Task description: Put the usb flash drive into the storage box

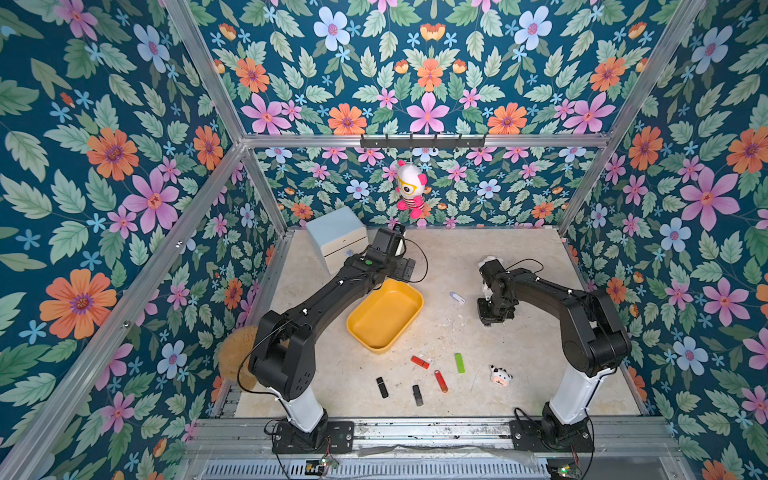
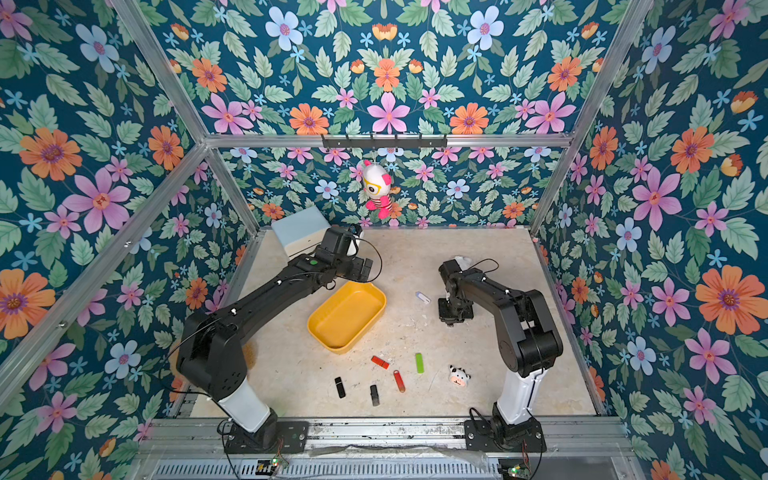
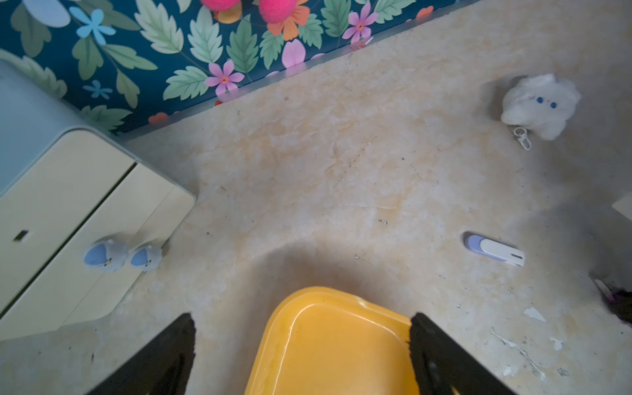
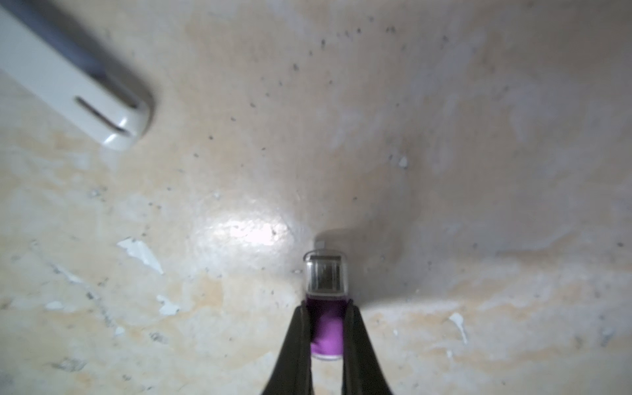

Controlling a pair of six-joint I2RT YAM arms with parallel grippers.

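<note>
A purple USB flash drive with a clear cap lies between the fingertips of my right gripper. The fingers run close along both its sides; whether they press on it is hard to tell. From above, that gripper hides the drive. The yellow open box is empty, left of the table's middle. Over its far end, my left gripper stands open, nothing between its fingers. Other drives lie about: a white and lavender one, black, grey, two red and green.
A blue and cream cabinet stands at the back left, close to the left arm. A white plush sits behind the right gripper, and a cow figure near the front right. The back middle of the table is free.
</note>
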